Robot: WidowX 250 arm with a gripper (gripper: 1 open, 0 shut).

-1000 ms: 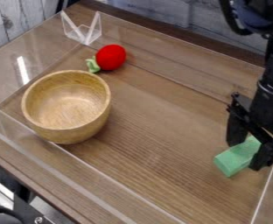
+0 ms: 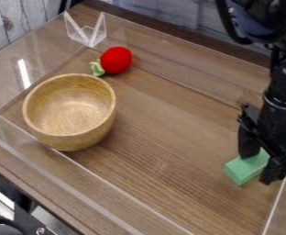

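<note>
A green block-like object lies on the tan table at the right, partly covered by my dark gripper, which reaches down over it from the upper right. Whether the fingers close on the green object or only rest around it cannot be told; its far part is hidden behind them.
A wooden bowl stands at the left. A red tomato-like object with a green part lies at the upper left. A small clear plastic stand is at the back left. The middle of the table is clear.
My gripper has shifted slightly and now sits a little differently over the green object, which shows slightly less. The bowl and the red object have not moved.
</note>
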